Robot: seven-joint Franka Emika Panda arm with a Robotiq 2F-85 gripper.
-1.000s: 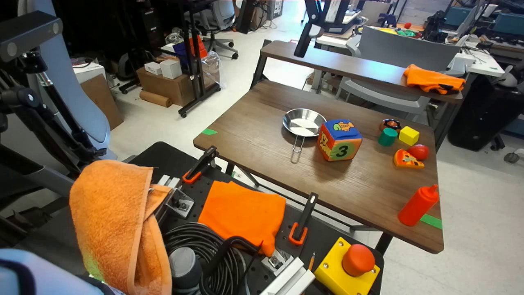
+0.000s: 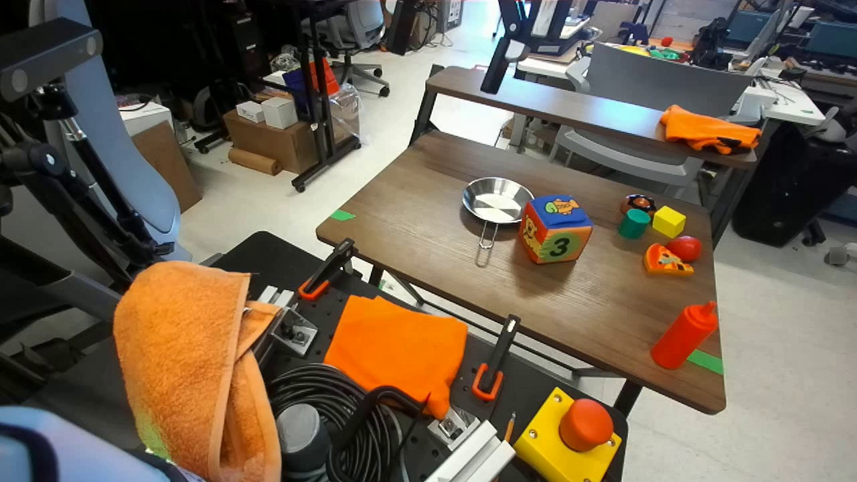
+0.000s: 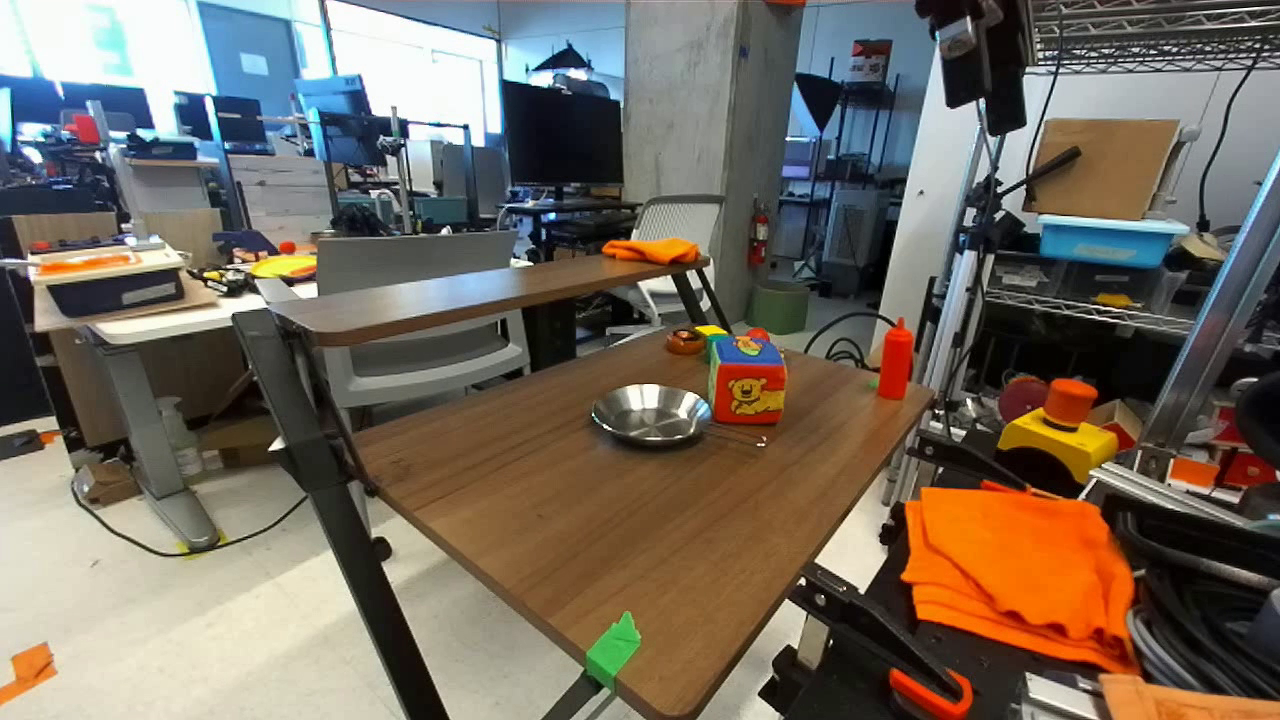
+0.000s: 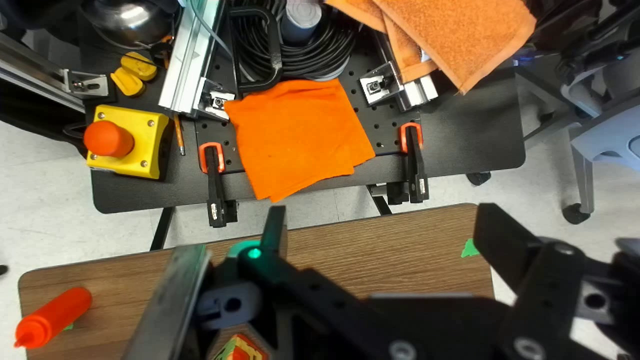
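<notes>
High above the table, my gripper stands open in the wrist view, its black fingers wide apart and nothing between them. A steel pan point(image 2: 498, 200) lies on the brown table point(image 2: 402, 209), its wire handle toward the near edge. Right beside it sits a soft picture cube point(image 2: 556, 229) with a blue top and a 3 on one side. Toward the right end are a teal cup point(image 2: 634, 224), a yellow block point(image 2: 668, 221), a red ball-like item point(image 2: 684, 248), a toy pizza slice point(image 2: 667, 261) and a dark orange-brown round item point(image 2: 638, 203). A red squeeze bottle point(image 2: 684, 336) stands near the right corner.
A raised shelf point(image 2: 562, 108) runs along the back with an orange cloth point(image 2: 710, 130) on its right end. The table's left part is bare. Alongside the front edge, a black cart point(image 4: 468, 144) carries clamps, an orange cloth point(image 4: 300, 138) and a yellow stop-button box point(image 4: 138, 159).
</notes>
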